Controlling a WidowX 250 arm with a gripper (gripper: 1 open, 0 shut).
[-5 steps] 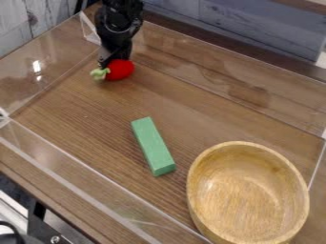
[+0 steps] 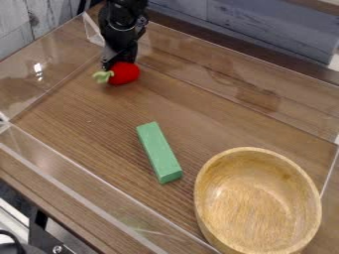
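My dark gripper (image 2: 125,52) is at the top left, just above a red object with a pale green top (image 2: 122,73), which looks like a strawberry, resting on the wooden table (image 2: 79,139). The fingertips are at or behind the red object's upper side; whether anything is between them is hard to see at this size.
A green block (image 2: 159,152) lies at the lower middle. A large yellow bowl (image 2: 257,203) fills the lower right. The back middle and back right of the table are clear. A white wall (image 2: 265,15) borders the back.
Very little differs; the gripper and red object hold nearly the same position as a second ago.
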